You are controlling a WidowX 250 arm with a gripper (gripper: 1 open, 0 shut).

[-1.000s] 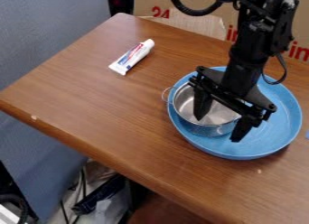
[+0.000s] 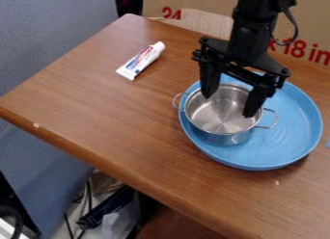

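My black gripper (image 2: 230, 98) hangs over a steel pot (image 2: 225, 122) with two side handles, its fingers spread open above the pot, one near the back left rim and one toward the right. Nothing shows held between them. The pot sits on a blue plate (image 2: 290, 144) on the wooden table (image 2: 96, 118). A white toothpaste tube (image 2: 141, 61) lies on the table to the left of the plate.
A cardboard box (image 2: 187, 10) stands at the back behind the arm. The left part of the table is mostly clear. Cables and other clutter lie below the table's front left edge.
My gripper has risen and shifted slightly left and back from lower over the pot. The pot, plate and tube look unmoved.
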